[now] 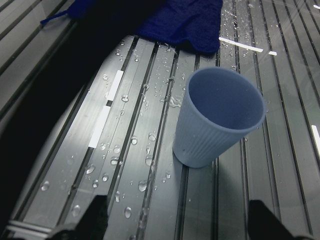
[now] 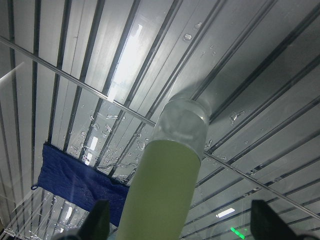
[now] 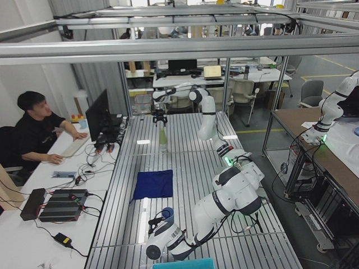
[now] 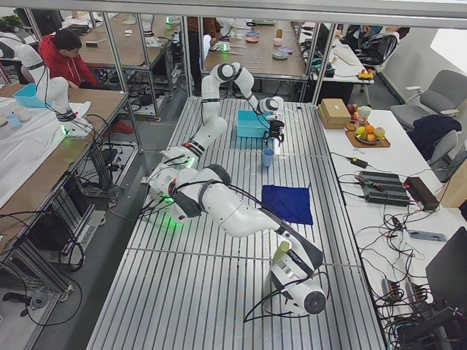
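Note:
A blue cup point(image 1: 217, 120) stands upright on the slatted metal table point(image 1: 295, 175), with my open left gripper just short of it, fingertips apart at the lower edge of the left wrist view. A bottle point(image 2: 160, 190) with a green body and clear end stands on the table; in the right wrist view it lies between the open fingertips of my right gripper. In the camera left view the right gripper is just above the bottle. Whether it touches the bottle is unclear.
A dark blue cloth point(image 3: 153, 184) lies between bottle and cup. A cyan bin point(image 4: 248, 125) is beside the left gripper. Water drops dot the table. A desk point(image 4: 365, 124) with fruit and electronics runs alongside; bare table surrounds the bottle.

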